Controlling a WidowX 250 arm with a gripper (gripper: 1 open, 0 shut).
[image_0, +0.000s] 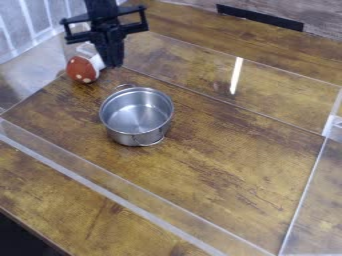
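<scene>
The black robot gripper (107, 50) hangs at the top left of the camera view, shut, with nothing visible between its fingers. It is above and slightly right of a red-orange round object (82, 71) with a white part on its right side, which rests on the wooden table near the left. A steel pot (136, 116) with wire handles stands in front of them, right of the red object and apart from it.
The wooden table (234, 160) is largely clear to the right and front. Transparent walls or panels surround the work area. A thin white strip (235, 76) is at the upper middle, and a dark bar lies along the back edge.
</scene>
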